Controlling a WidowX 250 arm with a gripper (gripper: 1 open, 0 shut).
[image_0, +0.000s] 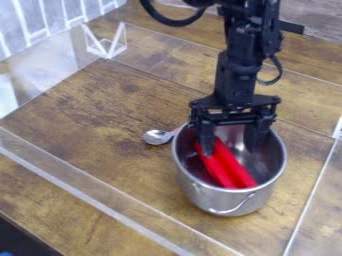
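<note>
A steel pot (230, 201) stands on the wooden table at the right, with a red elongated object (231, 170) lying inside it. My black gripper (234, 135) is over the pot, its fingers open and reaching down into the upper part, above the red object. A silver spoon (158, 136) lies on the table just left of the pot, its handle partly hidden behind it.
The wooden table (80, 130) is mostly clear on the left. A clear plastic piece (107, 40) sits at the back left, near a white slatted edge.
</note>
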